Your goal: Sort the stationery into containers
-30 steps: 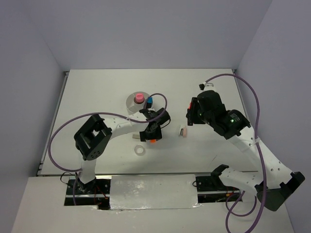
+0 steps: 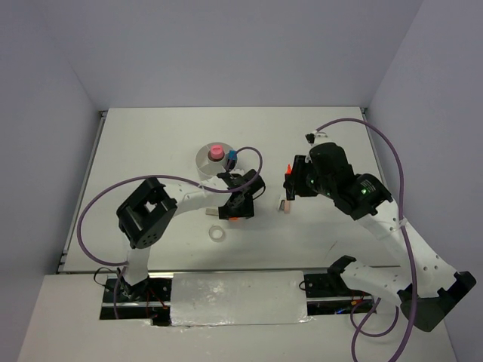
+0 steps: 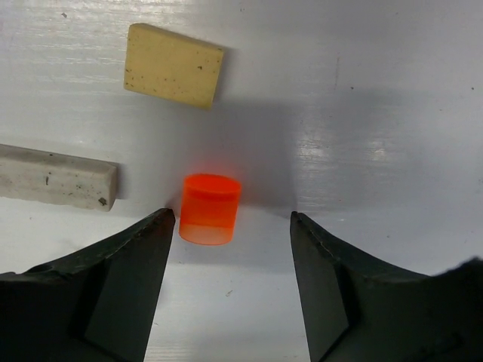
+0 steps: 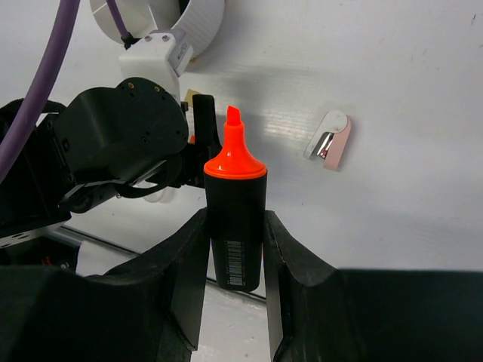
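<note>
An orange highlighter [image 4: 235, 234] with a black body is held upright in my right gripper, which is shut on it. My left gripper hangs low over the table, open, with a small orange cylinder [image 3: 208, 219], perhaps a cap, between its fingers, nearer the left one. A pale eraser-like bar [image 3: 56, 177] and a tan block [image 3: 172, 64] lie beside it. The pink-and-white stapler [image 4: 336, 147] lies on the table. A round container [image 2: 202, 162] behind my left arm holds pink and blue items.
A white ring [image 2: 217, 233], perhaps a tape roll, lies at the front of the white table [image 2: 151, 128]. The back and right of the table are mostly clear; the front edge runs below both arms.
My right gripper has moved slightly left with the highlighter, whose orange top shows more in the top view. My left arm has shifted very slightly.
</note>
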